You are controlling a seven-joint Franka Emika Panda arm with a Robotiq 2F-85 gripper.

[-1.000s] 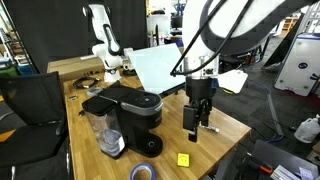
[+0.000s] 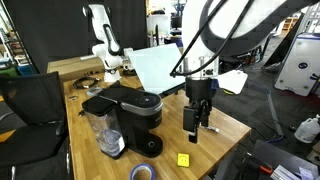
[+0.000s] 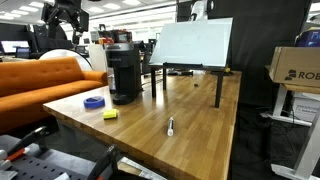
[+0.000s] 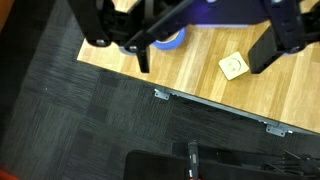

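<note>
My gripper hangs above the table's front edge, its two dark fingers [image 4: 140,45] spread wide with nothing between them. In the wrist view a yellow square block [image 4: 234,66] with a face-like marking lies on the wood below, nearer the right finger. Part of a blue ring [image 4: 172,42] shows farther left, partly covered by the left finger. Exterior view 2 has the yellow block [image 3: 110,114] near the table edge, with the blue ring [image 3: 94,102] flat behind it, apart from it.
A black coffee machine [image 3: 124,70] stands on the table behind the ring. A slim white-tipped tool [image 3: 170,127] lies on the open wood to the right. Farther back is a white board [image 3: 194,42]. Dark floor [image 4: 90,125] begins past the table edge.
</note>
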